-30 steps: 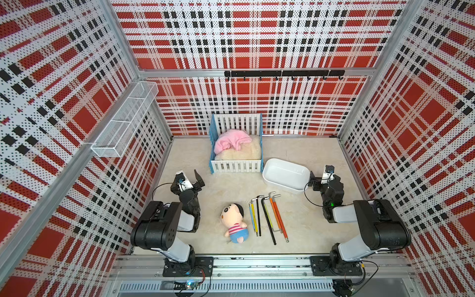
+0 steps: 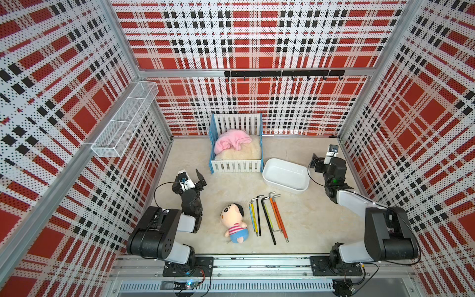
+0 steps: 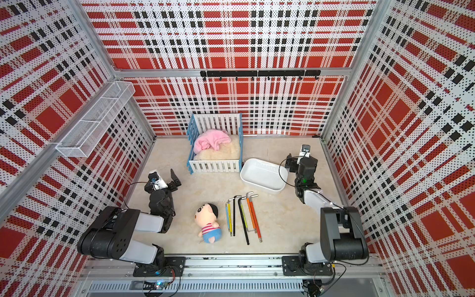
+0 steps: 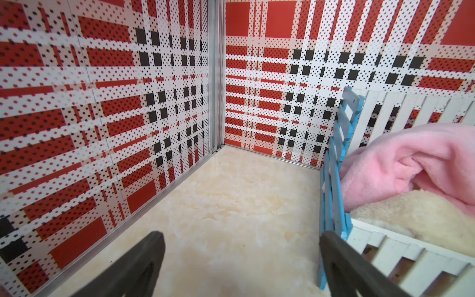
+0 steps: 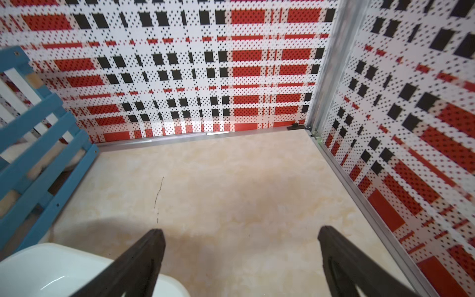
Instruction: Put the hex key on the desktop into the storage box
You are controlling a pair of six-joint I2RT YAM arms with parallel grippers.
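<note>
Several hex keys (image 2: 277, 217) in blue, yellow, black, orange and other colours lie side by side in the front middle of the desktop. Behind them, slightly right, sits an empty white box (image 2: 285, 173). My left gripper stands open at the left, above bare desktop, left of the crib. My right gripper is open at the right, just beside the white box, with nothing between its fingers.
A doll (image 2: 233, 222) lies left of the hex keys. A blue-and-white crib (image 2: 236, 166) with pink and cream bedding stands at the back. A wire basket (image 2: 123, 118) hangs on the left wall. The back corners are clear.
Since about a second ago my right arm has shifted slightly toward the back. The left arm has moved very slightly. The objects have not moved.
</note>
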